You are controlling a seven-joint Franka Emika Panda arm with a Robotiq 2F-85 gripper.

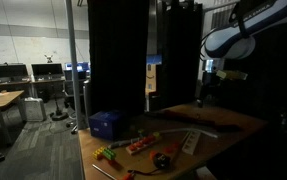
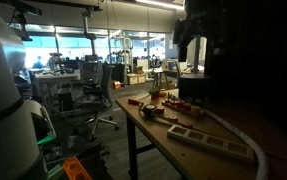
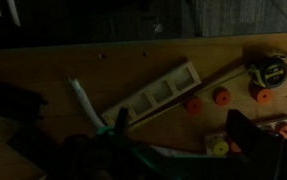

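In the wrist view my gripper stands open above the table, its dark fingers wide apart with nothing held between them. Below it lies a pale slotted block [image 3: 151, 97], set at a slant. Red discs [image 3: 221, 96] and a round tape measure [image 3: 268, 72] are to the right of the block. A second pale strip [image 3: 218, 146] carrying coloured round pieces is partly hidden by the right finger. From outside, the gripper [image 1: 205, 96] hangs over the right part of the table, well above its surface.
A blue box [image 1: 107, 125] stands at the table's left back. Near the front are green and yellow pieces [image 1: 105, 154] and a red strip [image 1: 141, 145]. A curved white tube [image 2: 245, 140] lies beside the slotted block [image 2: 209, 141]. The wrist view is dark; the table edge [image 3: 93, 44] shows.
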